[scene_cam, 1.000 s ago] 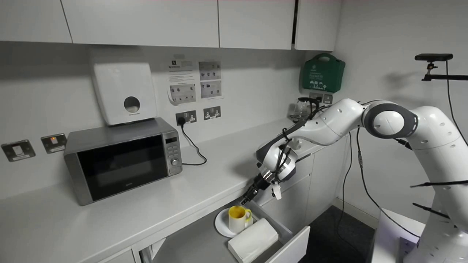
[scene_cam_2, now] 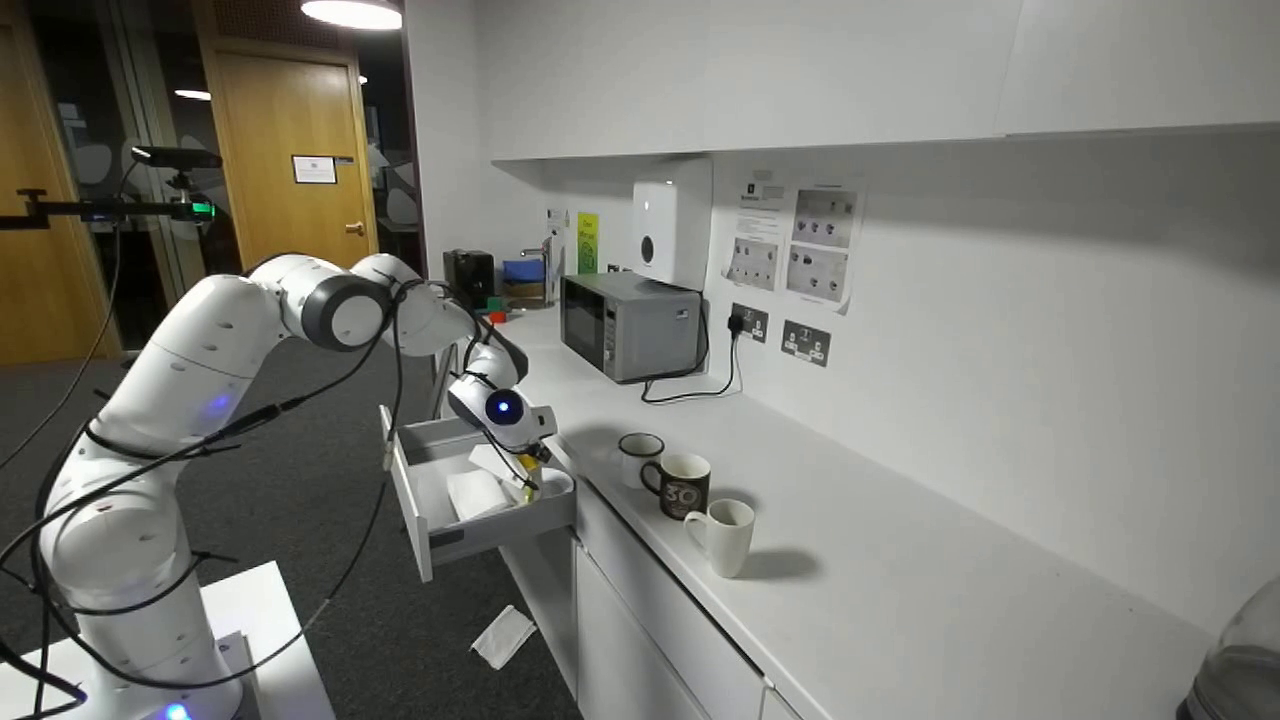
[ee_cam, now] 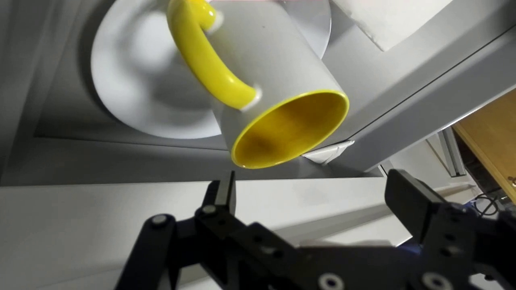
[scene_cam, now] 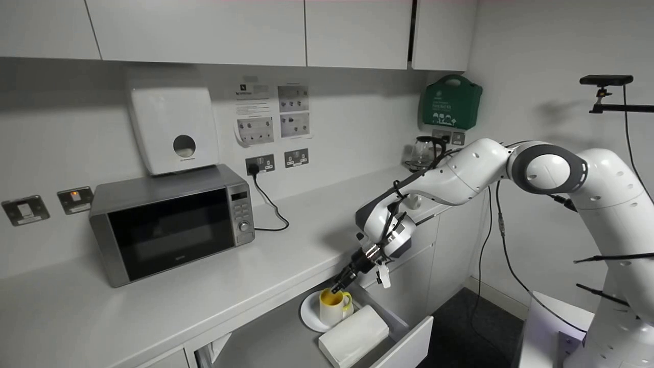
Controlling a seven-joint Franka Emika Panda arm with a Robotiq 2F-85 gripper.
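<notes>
A white mug (scene_cam: 331, 310) with a yellow inside and yellow handle stands upright on a white plate (scene_cam: 310, 315) in the pulled-out drawer (scene_cam: 264, 339). My gripper (scene_cam: 336, 289) is just above the mug's rim, on its counter side. In the wrist view, the gripper has its two black fingers spread wide, with nothing between them. The mug (ee_cam: 271, 58) lies ahead of the fingertips, its mouth towards them, apart from both. Its yellow handle (ee_cam: 205, 63) is on the left there. The plate (ee_cam: 140, 87) shows behind it.
A white packet of paper (scene_cam: 353, 336) lies beside the plate in the drawer. The counter edge (scene_cam: 263, 291) borders the drawer. On the counter are a microwave (scene_cam: 178, 221) and, further along, a dark mug (scene_cam_2: 685, 486), a white mug (scene_cam_2: 727, 536) and a rimmed mug (scene_cam_2: 639, 458).
My gripper has moved slightly down and to the left in exterior view 1, closer to the mug's rim. The mug, plate and drawer have stayed put.
</notes>
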